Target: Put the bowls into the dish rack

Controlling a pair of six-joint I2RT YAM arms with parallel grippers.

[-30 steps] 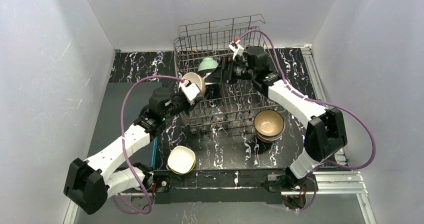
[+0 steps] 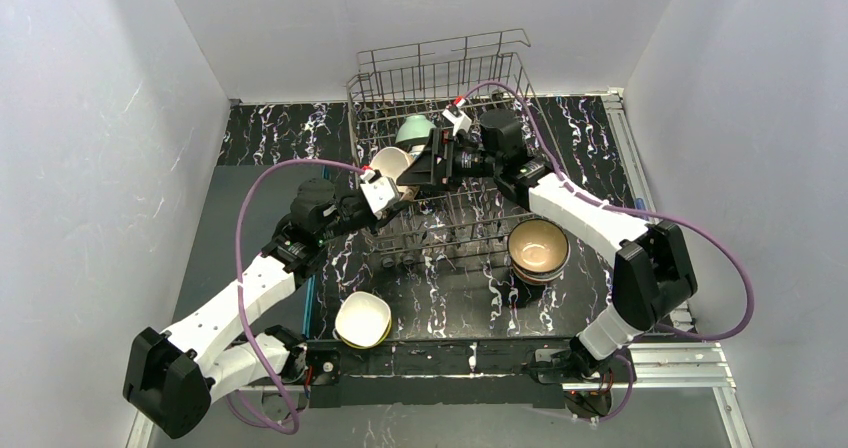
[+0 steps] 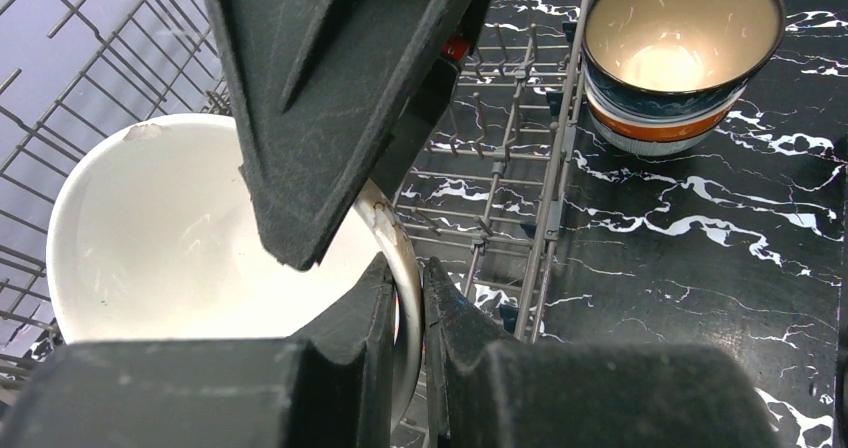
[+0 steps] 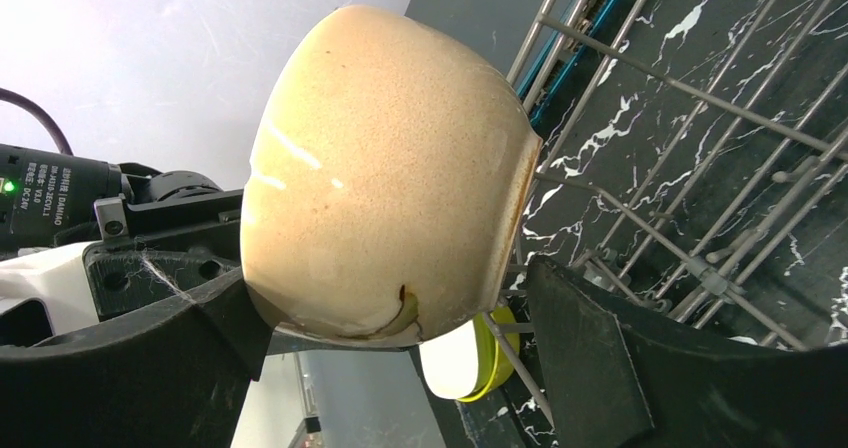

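A cream bowl (image 3: 190,228) is tilted on its side above the dish rack (image 2: 470,218). My left gripper is shut on its rim, one finger inside and one outside. In the right wrist view, the bowl's tan outer wall (image 4: 390,158) lies between the spread fingers of my right gripper, which is open. One right finger (image 3: 340,88) reaches over the bowl's mouth in the left wrist view. Behind the arms, a green bowl (image 2: 414,128) sits in the rack.
A stack of bowls with a tan one (image 2: 538,246) on top stands right of the rack's front. White and yellow bowls (image 2: 362,318) are stacked near the front edge. Bare dark marble counter (image 2: 450,308) lies between the stacks.
The cream bowl has shifted slightly and tipped, my left gripper with it. My right gripper has moved left and toward the front, coming over the bowl.
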